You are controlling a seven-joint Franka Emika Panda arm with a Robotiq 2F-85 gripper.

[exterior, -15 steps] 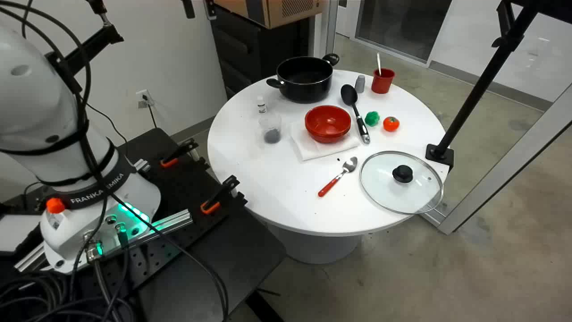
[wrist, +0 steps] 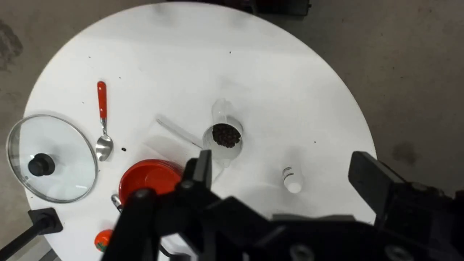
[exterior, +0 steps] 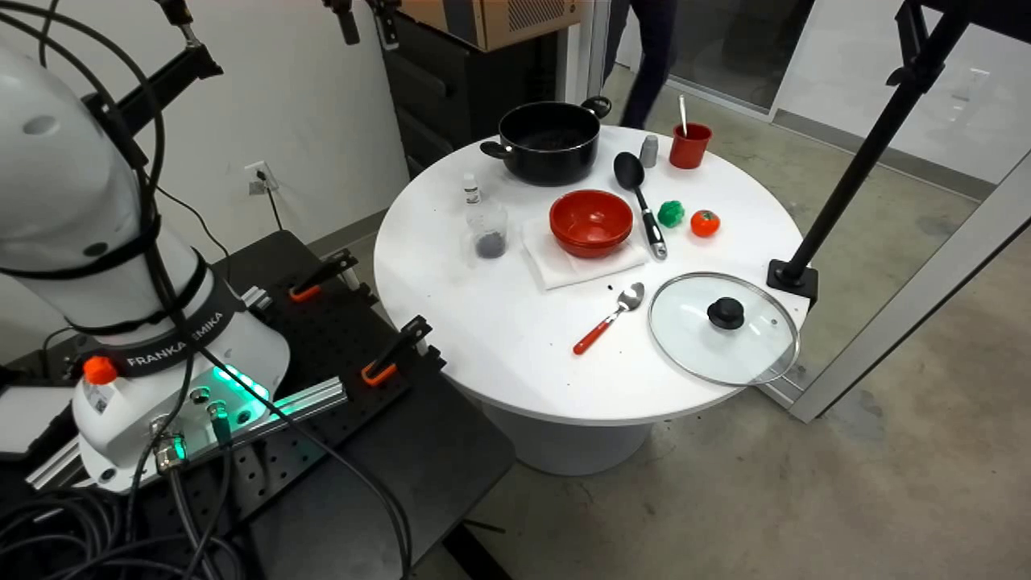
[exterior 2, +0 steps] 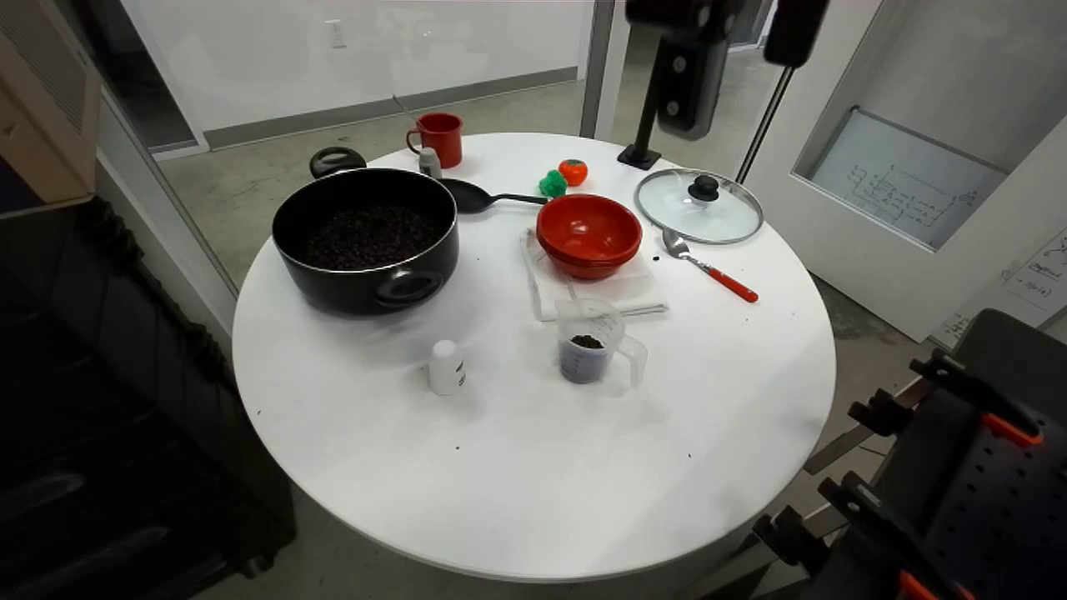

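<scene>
In the wrist view my gripper is open and empty, its dark fingers (wrist: pixel 201 167) wide apart high above the table. Below the gap stands a small white bottle (wrist: pixel 293 184). A clear measuring cup (exterior 2: pixel 588 352) with dark beans at its bottom is beside that bottle. The black pot (exterior 2: pixel 300 255) holds many dark beans. Stacked red bowls (exterior: pixel 590 218) sit on a folded white cloth (exterior: pixel 570 275). A red-handled spoon (exterior: pixel 606 320) lies near the glass lid (exterior: pixel 688 340).
Farther back are a black ladle (exterior: pixel 629 172), a green vegetable (exterior: pixel 671 213), a tomato (exterior: pixel 705 223), a grey shaker (exterior: pixel 648 151) and a red mug (exterior: pixel 689 148). A black stand (exterior: pixel 850 164) rises at the table's edge. The near part of the table (exterior 2: pixel 560 480) is mostly bare.
My gripper's fingers, at the top of exterior view 1, have shifted slightly right and down. A person's legs now show behind the table. The tabletop objects look unmoved.
</scene>
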